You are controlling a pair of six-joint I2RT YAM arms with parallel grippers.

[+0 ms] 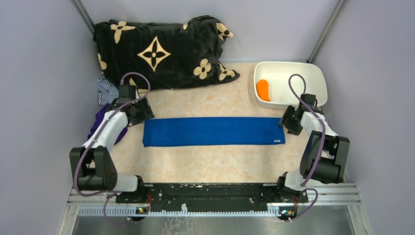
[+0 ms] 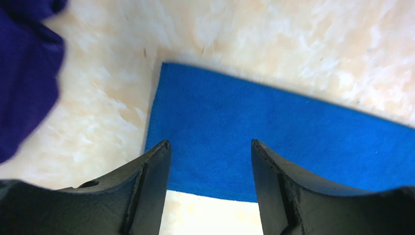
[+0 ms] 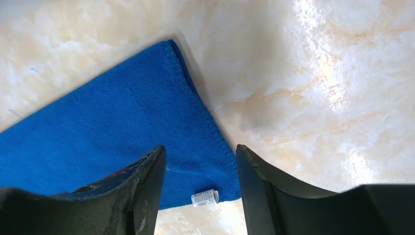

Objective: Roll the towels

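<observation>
A long blue towel [image 1: 213, 130] lies flat in a narrow strip across the middle of the table, with a small white label at its right end. My left gripper hangs just above the towel's left end, part open, nothing between its fingers. My right gripper is over the towel's right end near its edge, also part open and empty; in the right wrist view the label [image 3: 204, 198] shows between the fingertips, below them.
A purple cloth [image 2: 27, 83] and striped cloth [image 1: 107, 90] lie at the left, beside a black patterned pillow [image 1: 161, 54]. A white tub [image 1: 298, 83] holding an orange item [image 1: 262, 90] stands back right. The front table is clear [image 1: 213, 164].
</observation>
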